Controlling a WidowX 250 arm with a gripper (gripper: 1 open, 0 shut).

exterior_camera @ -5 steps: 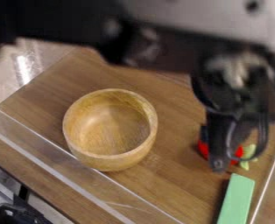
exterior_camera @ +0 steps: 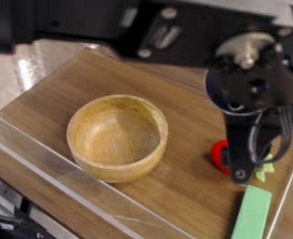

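My black gripper [exterior_camera: 249,154] hangs at the right of the view, over a red object [exterior_camera: 219,159] that is partly hidden behind its finger. A small pale green piece [exterior_camera: 265,173] lies beside the red one. The view shows the gripper from the side, its fingers apparently open. A light wooden bowl [exterior_camera: 117,138] stands left of the middle on the wooden surface.
A green block [exterior_camera: 250,217] lies at the lower right. A clear edge strip [exterior_camera: 75,182] runs along the lower left of the board [exterior_camera: 56,93]. Bare wood surrounds the bowl.
The arm and gripper have shifted slightly right and come lower and into sharper view over the red object. The bowl and green block have not moved.
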